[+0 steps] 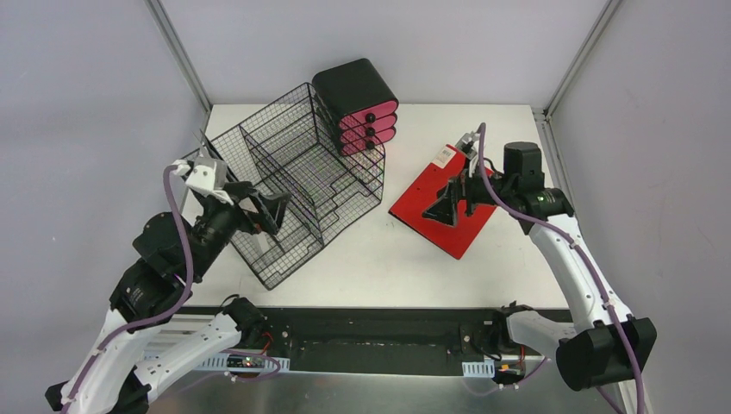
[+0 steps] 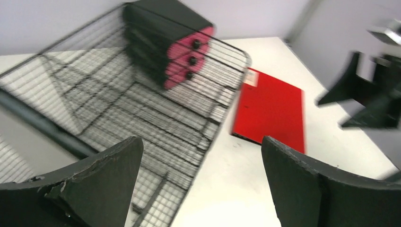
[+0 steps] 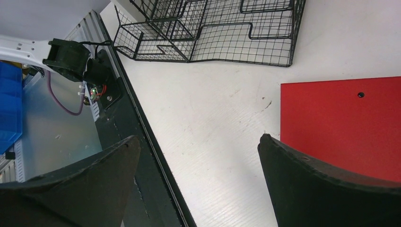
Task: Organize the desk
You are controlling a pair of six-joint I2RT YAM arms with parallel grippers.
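A black wire mesh rack (image 1: 345, 207) with compartments stands on the left of the white desk, with a pale upright piece inside, partly hidden. Behind its back right corner is a black organizer (image 1: 349, 82) with pink drawer fronts and black knobs. A red flat board (image 1: 457, 237) with a white label lies at right. My left gripper (image 1: 271, 213) is over the rack's left part, open and empty. My right gripper (image 1: 455, 200) hangs open above the red board, empty between its fingers.
Bare desk (image 1: 396, 276) lies between rack and red board and along the front. Walls bound the back and sides; a dark rail (image 1: 396, 323) runs along the front edge.
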